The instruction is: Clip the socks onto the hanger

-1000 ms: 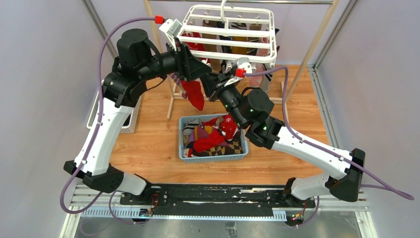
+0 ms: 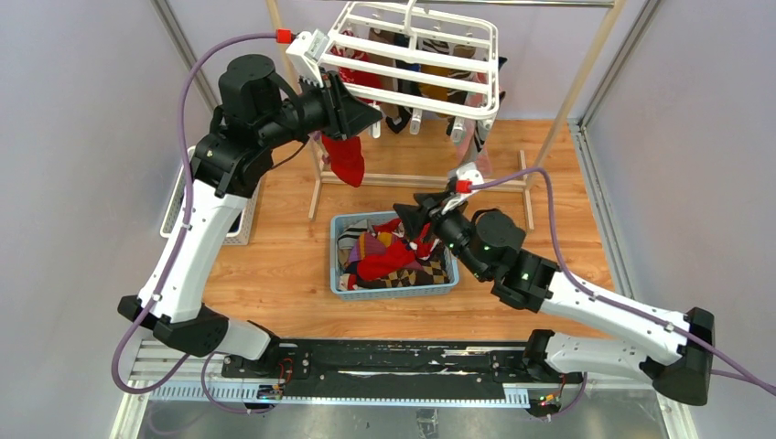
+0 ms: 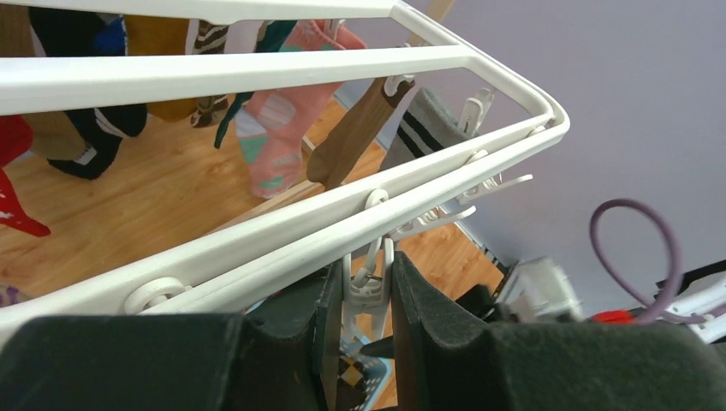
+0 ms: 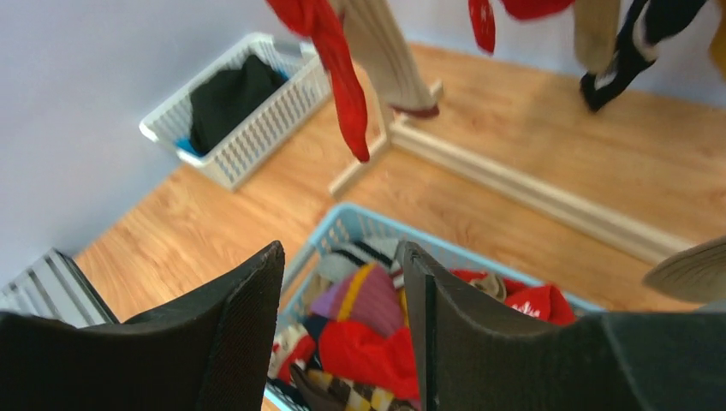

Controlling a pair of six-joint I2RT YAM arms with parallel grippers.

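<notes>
The white clip hanger [image 2: 414,57] hangs from the rail with socks clipped below, including red, tan, black, mustard and pink ones [image 3: 278,120]. My left gripper is shut on a white hanger clip at the front bar. A red sock [image 2: 344,160] hangs beneath the left end of the hanger. My right gripper is below and right of the hanger, above the blue basket [image 2: 393,289], its fingers apart with nothing visible between them. That basket holds a pile of mixed socks.
A white basket [image 4: 231,163] with dark cloth stands on the wooden floor at the left. The rack's wooden feet [image 2: 412,183] lie behind the blue basket. Walls flank both sides; the floor right of the basket is clear.
My right arm has moved down and right, away from the hanger and my left gripper. The hanger has shifted slightly up and left, and the red sock sways.
</notes>
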